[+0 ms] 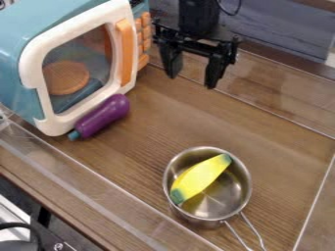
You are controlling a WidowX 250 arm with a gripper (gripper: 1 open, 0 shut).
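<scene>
A black gripper (194, 62) hangs at the top centre, open with a wide gap and nothing between its fingers. It is above the back of the wooden counter, right of the toy microwave (53, 122). A purple eggplant (101, 116) lies in front of the microwave. At the lower right, a steel pot (173, 169) holds a yellow banana (198, 179).
The middle and right of the counter (249, 123) are otherwise clear. A grey panel (289, 44) runs along the back. A clear edge strip borders the front left of the counter.
</scene>
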